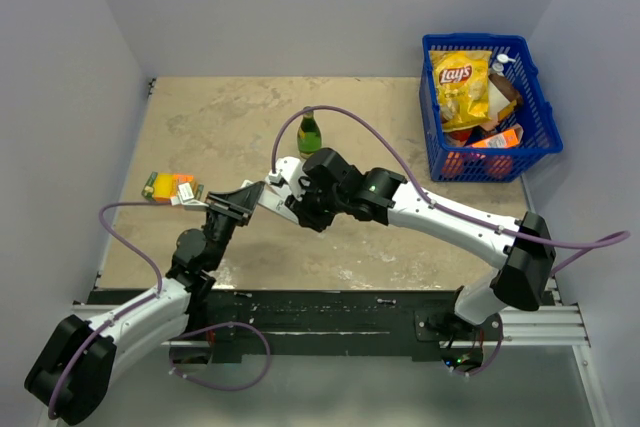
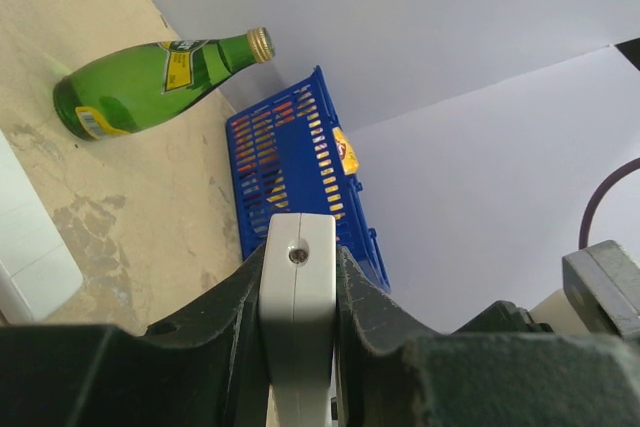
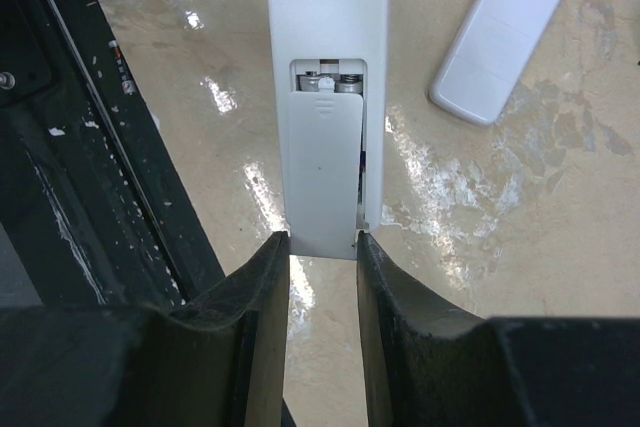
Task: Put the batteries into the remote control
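A white remote (image 1: 272, 200) hangs over the table between the two grippers. My left gripper is shut on one end of it. In the right wrist view the remote (image 3: 326, 7) shows its battery compartment, with batteries (image 3: 348, 83) visible above a cover (image 3: 323, 167) that lies over most of the opening, slightly short of its top. My right gripper is shut on the lower end of that cover. A second white slab (image 3: 503, 27) lies on the table nearby.
A green bottle (image 1: 309, 137) stands behind the grippers. A blue basket (image 1: 540, 107) of snacks is at the back right. Packs of batteries (image 1: 163, 185) lie at the left, partly behind the left arm. The table's front edge (image 1: 330, 293) is close below the arms.
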